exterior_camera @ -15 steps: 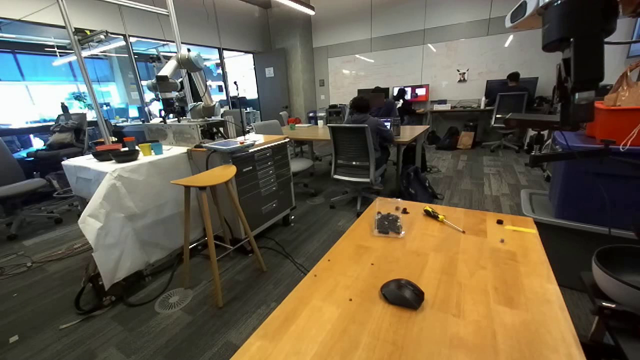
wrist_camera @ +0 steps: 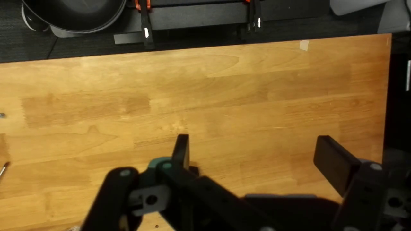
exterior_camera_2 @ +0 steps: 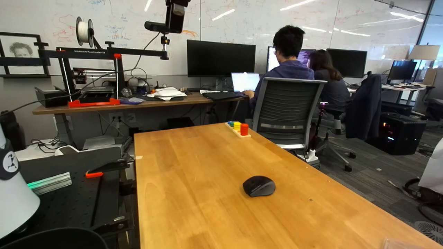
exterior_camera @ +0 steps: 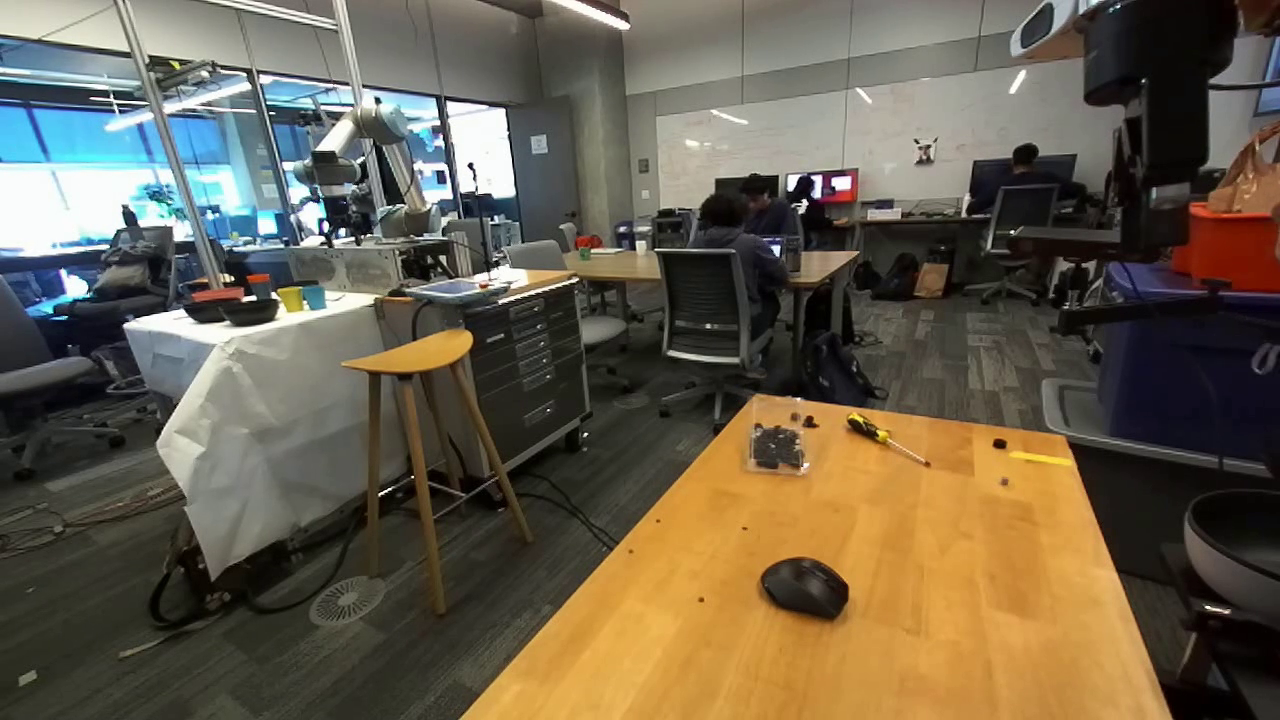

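Observation:
A black computer mouse point(exterior_camera: 805, 588) lies alone on the wooden table point(exterior_camera: 960, 564); exterior view 2 also shows the mouse point(exterior_camera_2: 259, 186), with clear wood around it. My gripper is high above the tabletop, fingers wide apart and nothing held between them. In the wrist view, bare wood shows between the fingertips. A small dark patch point(wrist_camera: 194, 170) peeks out beside the left finger; I cannot tell what it is. Part of my arm point(exterior_camera: 1158, 120) hangs at the upper right in exterior view 1, well above table height.
Toward one end lie a clear plastic box of black bits point(exterior_camera: 777, 446), a yellow-black screwdriver point(exterior_camera: 885, 438) and yellow tape point(exterior_camera: 1039, 458). A colourful peg toy point(exterior_camera_2: 240, 129) sits at the other end. A dark pan point(wrist_camera: 83, 11) is beyond the table edge. Much of the tabletop is free.
My arm and the things on the table look unmoved. Only people in the background have shifted slightly.

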